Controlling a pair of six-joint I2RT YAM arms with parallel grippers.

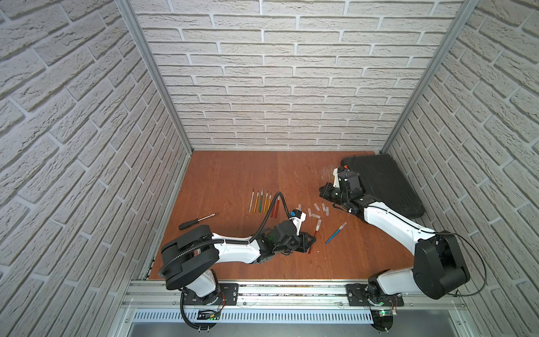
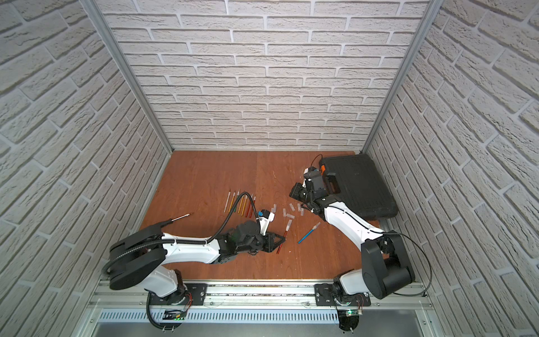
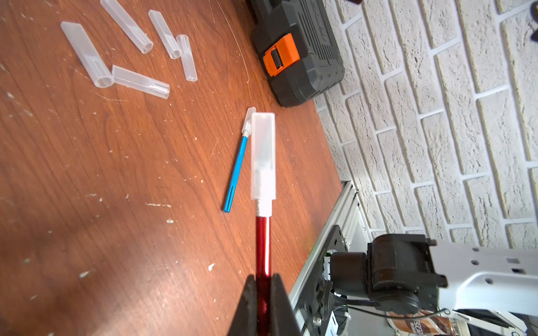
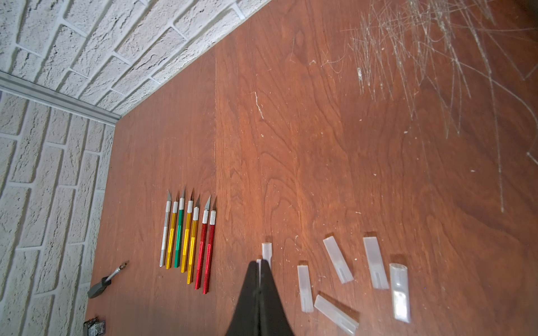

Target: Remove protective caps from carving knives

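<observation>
A red-handled knife points away from my left gripper, which is shut on its handle. Its frosted clear cap still covers the blade end. Beyond it on the table, a blue knife also wears a clear cap. In the right wrist view my right gripper is shut, with nothing visible held, above the table. Several knives with bare blades lie in a row at left, among them a green one and a red one. Several loose caps are scattered below the right gripper.
A black case with an orange latch stands at the back right. At the left lies a screwdriver. The table's back left is clear; scratches mark the wood at the back right.
</observation>
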